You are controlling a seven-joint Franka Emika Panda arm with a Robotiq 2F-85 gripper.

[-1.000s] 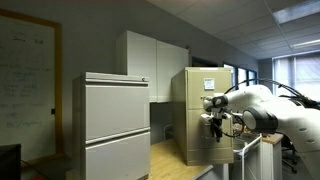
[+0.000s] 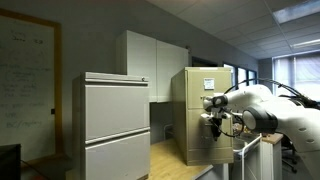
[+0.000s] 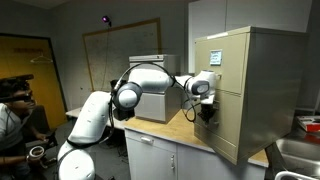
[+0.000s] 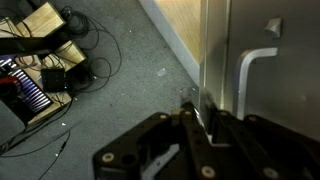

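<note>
A beige file cabinet [image 3: 232, 95] stands on the counter at the right, and my gripper [image 3: 210, 124] is close against its front. In exterior view 1 the same cabinet [image 2: 203, 92] has the white arm [image 2: 265, 108] reaching to it from the right. Looking down from the wrist, I see a pale metal handle [image 4: 246, 72] on the grey drawer front [image 4: 285, 75], just beyond my gripper. Shadow covers the fingers, so the gap between them and any contact with the handle or drawer edge are unclear.
A white drawer cabinet [image 2: 115, 110] stands left of the beige one, on the wooden counter [image 3: 175, 128]. A sink [image 3: 300, 150] lies at the right. Cables [image 4: 95, 50] run over the grey floor [image 4: 135, 85].
In exterior view 1 the gripper end looks slightly lower on the cabinet front than before. The cabinets have not visibly moved.
</note>
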